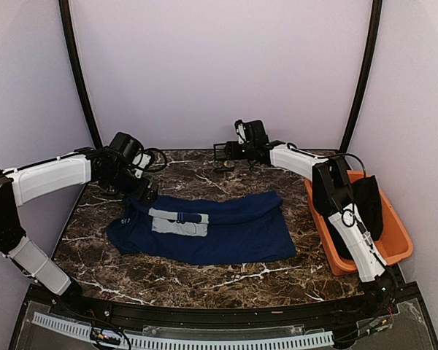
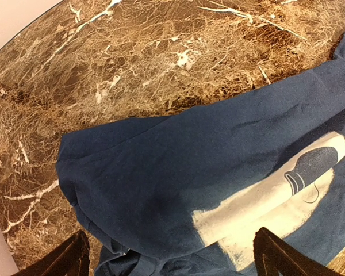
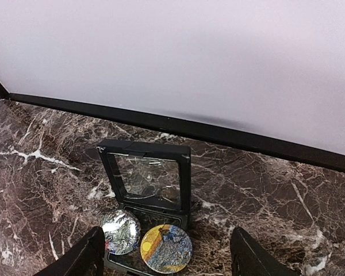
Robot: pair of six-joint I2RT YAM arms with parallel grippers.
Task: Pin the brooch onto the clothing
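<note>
Two round badge-like brooches rest in a small black case whose clear-windowed lid stands up: a silvery brooch point(image 3: 121, 232) on the left and a blue-and-yellow brooch point(image 3: 167, 249) on the right. My right gripper is open, its fingers to either side of the case and nothing held. The navy clothing point(image 1: 237, 237) lies spread over the middle of the table, with a cream patch point(image 2: 256, 213) showing a dark printed shape. Above the garment's left end, my left gripper stands open and empty.
An orange bin point(image 1: 398, 244) with dark cloth inside stands at the right, beneath the right arm. The back wall point(image 3: 218, 69) rises close behind the case point(image 3: 185, 178). Bare marbled tabletop point(image 1: 197, 179) lies between case and clothing.
</note>
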